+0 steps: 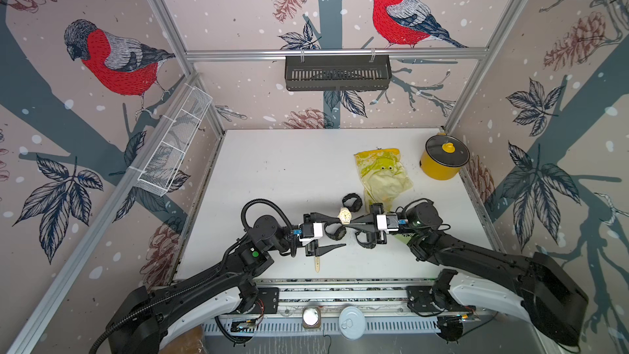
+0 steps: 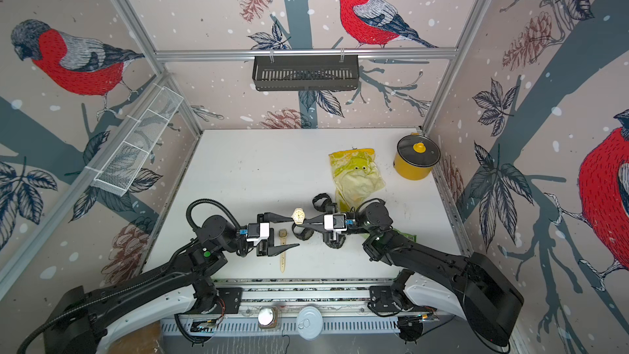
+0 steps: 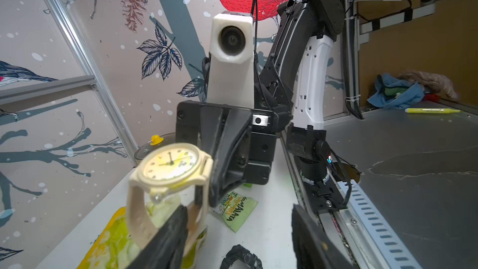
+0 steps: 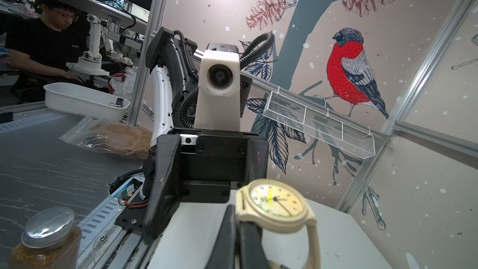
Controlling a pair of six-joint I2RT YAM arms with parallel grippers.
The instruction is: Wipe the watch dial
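A cream watch (image 1: 345, 215) with a round pale dial hangs at the tips of my right gripper (image 2: 306, 223), which is shut on it; in the right wrist view the watch (image 4: 273, 198) sits face up above the shut fingers. My left gripper (image 1: 331, 234) stands open opposite, its upper finger close beside the watch. In the left wrist view the watch (image 3: 169, 164) is near the left finger, tilted dial up; whether they touch I cannot tell.
Black straps (image 1: 352, 202) and a tan watch strap (image 2: 282, 259) lie on the white table (image 1: 262, 157). A yellow bag (image 1: 383, 177) and yellow pot (image 1: 440, 164) are at the right. The back left is clear.
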